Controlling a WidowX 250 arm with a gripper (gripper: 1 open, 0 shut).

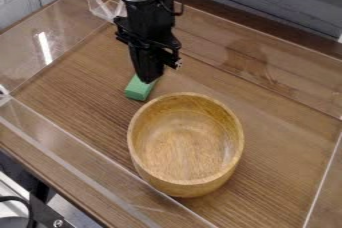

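My black gripper [150, 60] hangs over the table at the upper middle, shut, with nothing visible between its fingers. Just below it and slightly left lies a small green block [139, 88]. A large empty yellow round bowl [185, 175] sits in front, to the lower right of the block.
The wooden table [274, 97] has bare room to the right and left. Cables lie at the bottom left corner, and the table's back edge runs along the top right.
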